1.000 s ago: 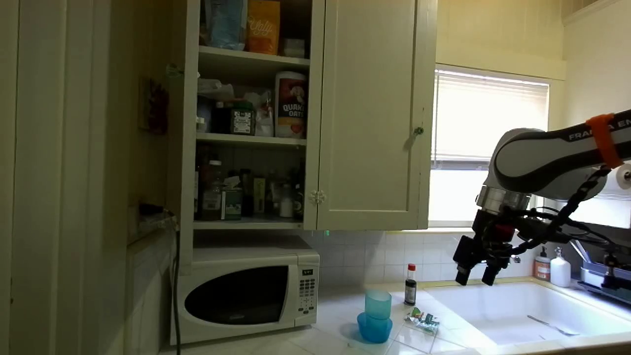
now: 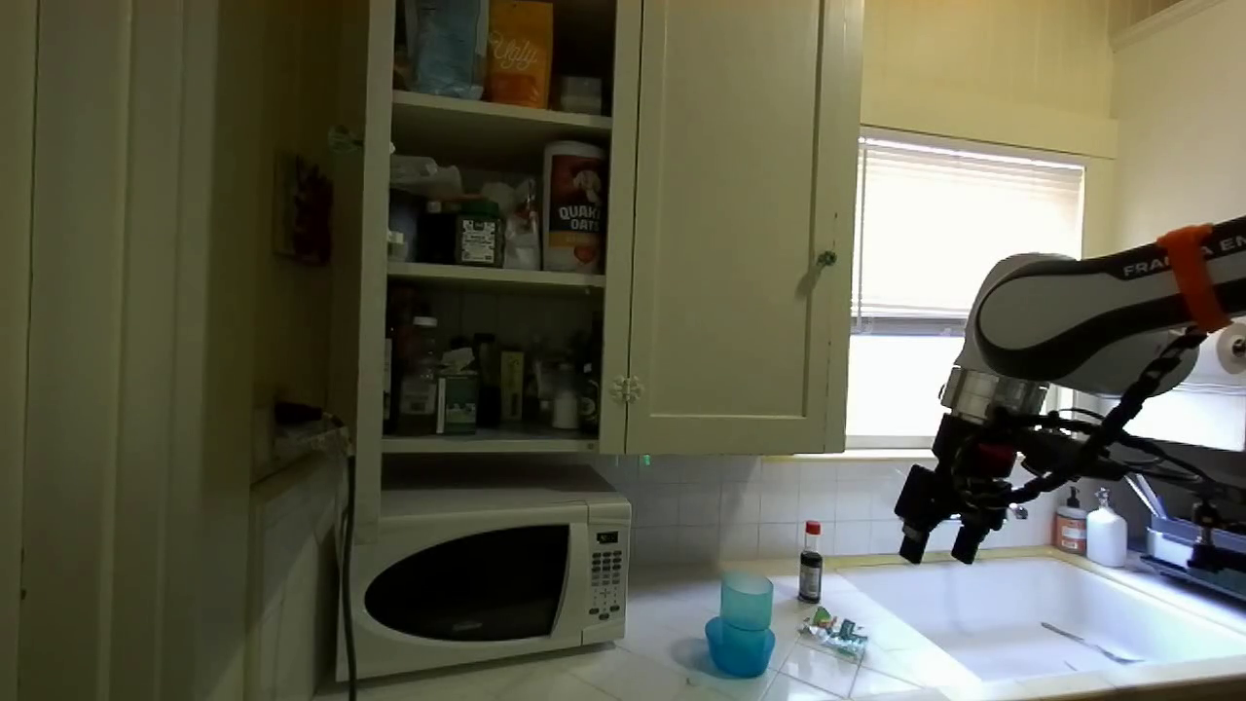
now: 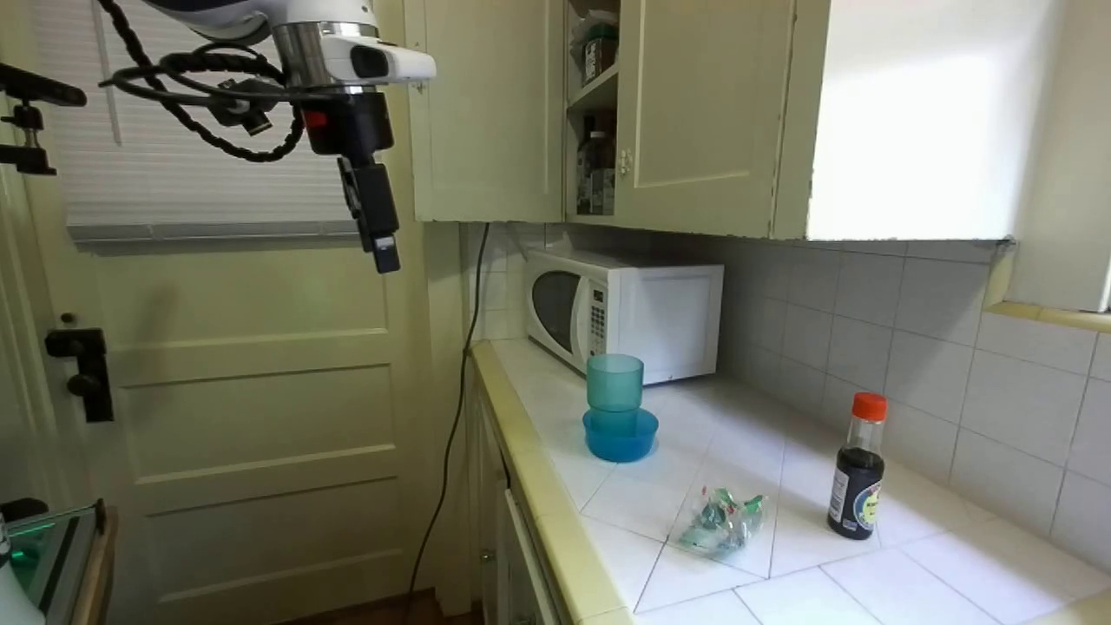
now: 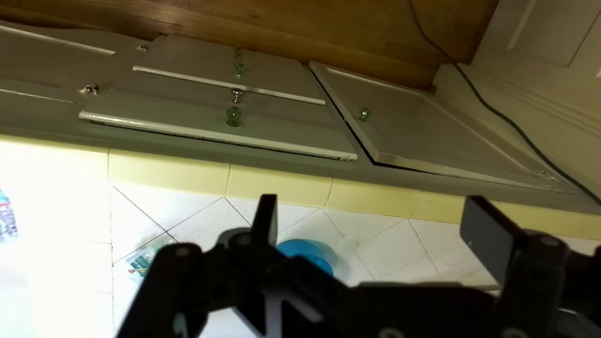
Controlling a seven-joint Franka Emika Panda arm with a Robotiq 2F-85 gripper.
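My gripper (image 2: 940, 551) hangs in the air near the sink, pointing down, its two fingers apart and nothing between them. In the wrist view a wide gap separates the dark finger pads (image 4: 487, 239). On the white tiled counter a teal translucent cup (image 3: 614, 382) stands in a blue bowl (image 3: 621, 442); part of the bowl shows past my gripper in the wrist view. Beside them lies a crumpled clear packet (image 3: 720, 523) with green print. A dark sauce bottle (image 3: 857, 467) with a red cap stands upright closer to the wall.
A white microwave (image 2: 485, 578) fills the counter's left end. Above it an open cupboard (image 2: 499, 278) holds jars, bags and an oats canister (image 2: 574, 208). The white sink (image 2: 1005, 608) has a utensil (image 2: 1092, 642) in it. A black cord (image 3: 450, 448) hangs down beside the counter.
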